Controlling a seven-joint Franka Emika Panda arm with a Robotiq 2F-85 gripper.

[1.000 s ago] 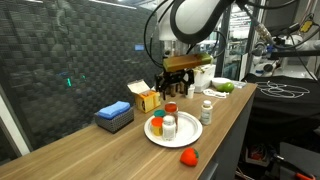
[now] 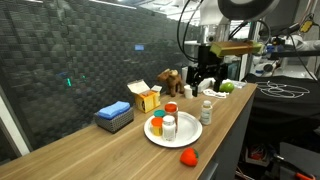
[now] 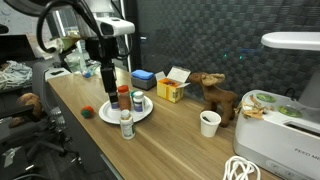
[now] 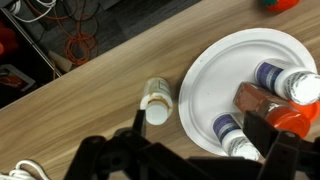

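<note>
On the table next to the white plate (image 2: 190, 128) stands a small bottle (image 2: 206, 112) with a whitish cap, upright; the same bottle (image 3: 127, 125) is at the plate's near side in exterior view 2. My gripper (image 2: 204, 77) hangs well above the table, near the bottle and pointing down. It is open, with its dark fingers spread wide and nothing held. In the wrist view the bottle (image 4: 157, 101) lies near the left finger (image 4: 140, 122), while the right finger (image 4: 256, 132) covers part of the plate. Several shaker-like jars, including a red-topped one (image 4: 284, 115), stand on the plate.
A toy strawberry (image 2: 189, 157) lies near the table's front edge. Behind are a blue-topped dark box (image 2: 115, 115), an open yellow box (image 2: 146, 98), a brown toy animal (image 3: 214, 92), a white cup (image 3: 210, 123) and a white toaster-like appliance (image 3: 280, 137). Bare wood lies left of the plate in exterior view 1.
In exterior view 1 my gripper has moved right, from above the jars on the plate to near the small bottle. It stays open, and the objects on the table have not moved.
</note>
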